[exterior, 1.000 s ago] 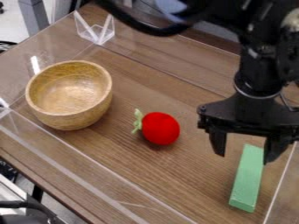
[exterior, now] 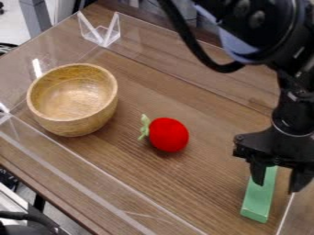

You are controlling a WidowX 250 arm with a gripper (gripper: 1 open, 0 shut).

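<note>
A green rectangular block point(exterior: 256, 200) lies flat at the lower right of the table. My black gripper point(exterior: 273, 167) is low over its upper end, partly hiding it, with its fingers apart and open. A red strawberry-like object point(exterior: 170, 135) with green leaves lies near the middle, left of the gripper. A wooden bowl point(exterior: 72, 77) sits at the left.
A small clear plastic holder point(exterior: 101, 27) stands at the back left. The wooden table point(exterior: 147, 193) is bare between the bowl and the green block except for the red object, and across the back middle. Cables show off the table's left edge.
My gripper has moved right and lower onto the upper end of the green block, covering more of it. The bowl, red object and block look unmoved.
</note>
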